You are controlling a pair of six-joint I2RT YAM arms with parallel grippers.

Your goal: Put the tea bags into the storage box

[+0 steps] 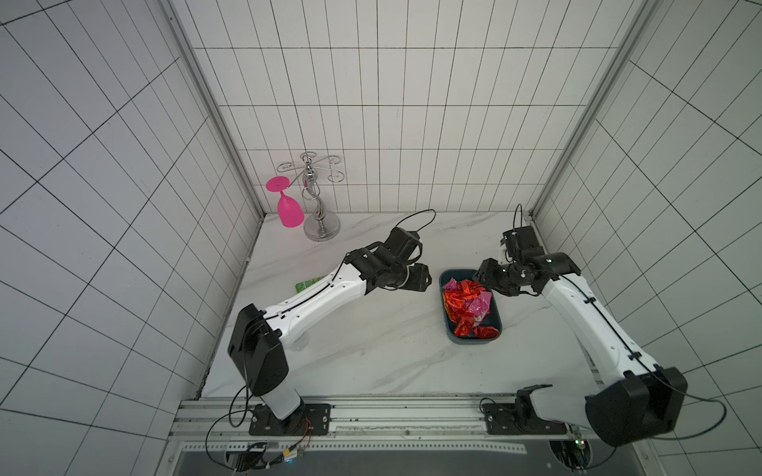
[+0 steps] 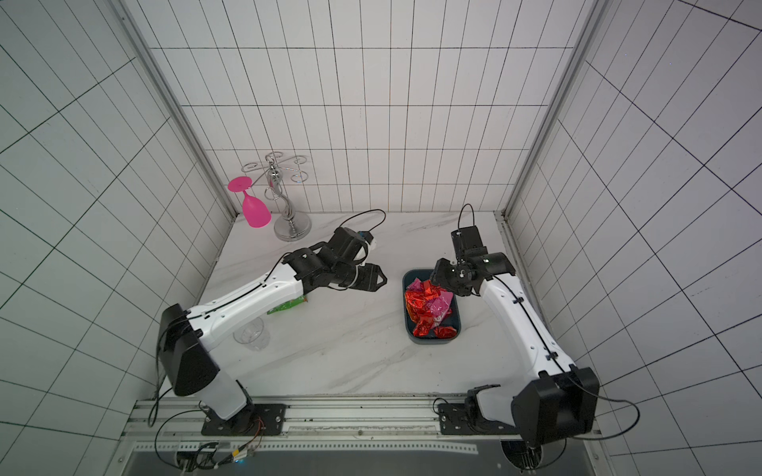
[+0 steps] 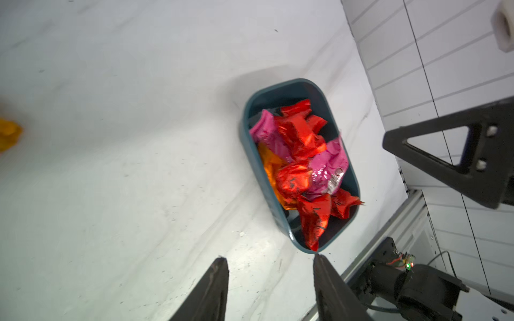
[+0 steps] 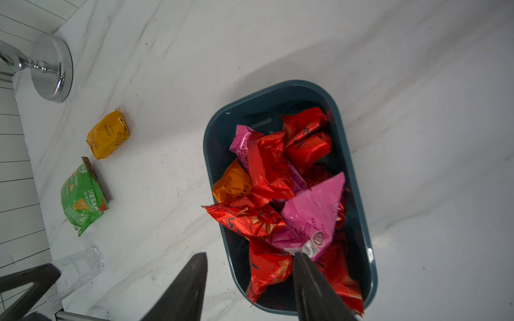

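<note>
The dark blue-green storage box (image 4: pixel 359 214) stands on the right half of the table, holding several red, pink and orange tea bags, such as a pink one (image 4: pixel 314 211) and a red one (image 4: pixel 269 165). My right gripper is open above the box, its fingers apart and empty. To the left of the box, my left gripper hangs over bare table, open with nothing between its fingers. Outside the box lies a yellow packet; the left arm covers it in both top views, and its edge shows blurred in the left wrist view.
A green snack bag (image 4: pixel 84 198) lies near the yellow packet, partly behind the left arm in the top views. A clear glass (image 2: pixel 251 331) stands at the front left. At the back left, a metal stand (image 1: pixel 321 226) carries a pink goblet (image 1: pixel 290 211). Front-middle table is clear.
</note>
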